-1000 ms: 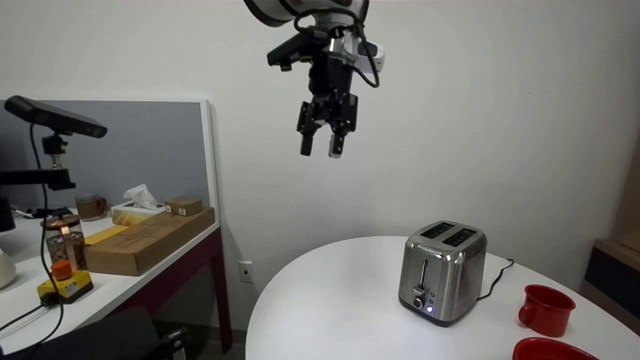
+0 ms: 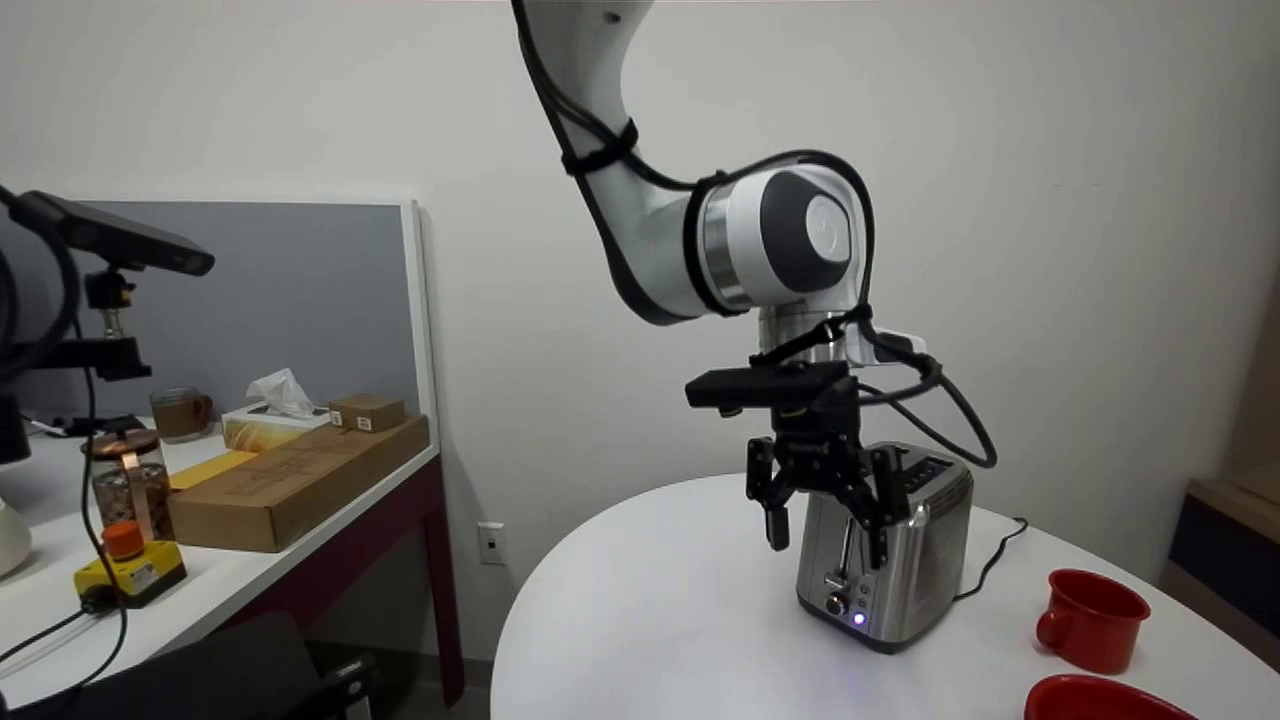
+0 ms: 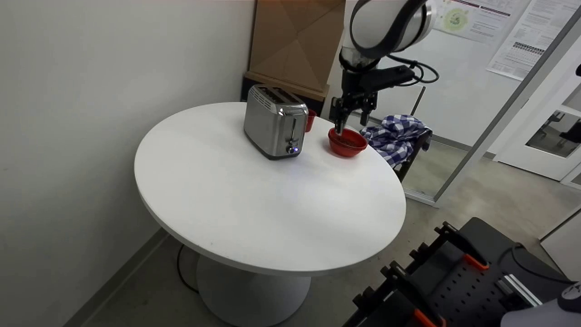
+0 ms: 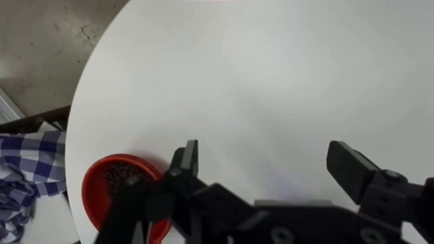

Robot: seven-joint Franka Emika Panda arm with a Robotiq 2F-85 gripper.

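Note:
My gripper (image 2: 828, 550) is open, its two black fingers wide apart with nothing between them. In exterior view 1 it hangs in front of the silver toaster (image 2: 840, 576), covering part of its top and front. The toaster (image 3: 272, 125) stands upright on the white table, a small light glowing near its knob. A red bowl (image 4: 91, 191) with small dark bits inside lies below and left of the fingers in the wrist view, partly hidden by a finger. The red bowl (image 3: 348, 151) sits near the table edge. A red mug (image 2: 1092, 624) stands right of the toaster.
The round white table (image 3: 234, 201) has wide free room before the toaster. Its cord (image 2: 993, 559) runs behind to the right. A checkered cloth (image 3: 396, 136) hangs beyond the table edge. A side desk holds a cardboard box (image 2: 258, 492).
The arm has come down and to the right in exterior view 1, from high above the table to before the toaster. The fingers are spread wider. Toaster, mug and bowl have not moved.

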